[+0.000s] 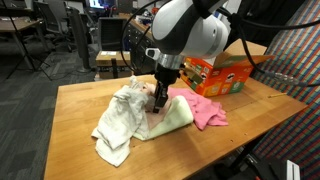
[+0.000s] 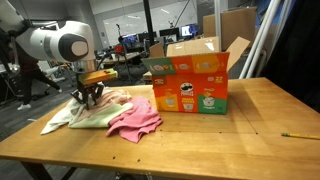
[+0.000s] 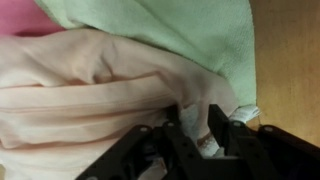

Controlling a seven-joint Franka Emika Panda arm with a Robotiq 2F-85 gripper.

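A heap of cloths lies on the wooden table. In exterior view 1, a white cloth (image 1: pixel 118 125) spreads at the left, a pale green cloth (image 1: pixel 178 115) lies in the middle and a pink cloth (image 1: pixel 208 110) at the right. A peach cloth (image 3: pixel 120 85) fills much of the wrist view, overlapping the green cloth (image 3: pixel 205 35). My gripper (image 1: pixel 157 103) points down into the heap at the peach cloth. Its dark fingers (image 3: pixel 222 125) stand apart, cloth showing between them in the wrist view. The fingertips' exact contact is blurred.
An orange-red and green cardboard box (image 2: pixel 188 85) with raised flaps stands behind the cloths. A pencil (image 2: pixel 300 136) lies far to the right in exterior view 2. Bare table (image 2: pixel 230 145) stretches in front of the box.
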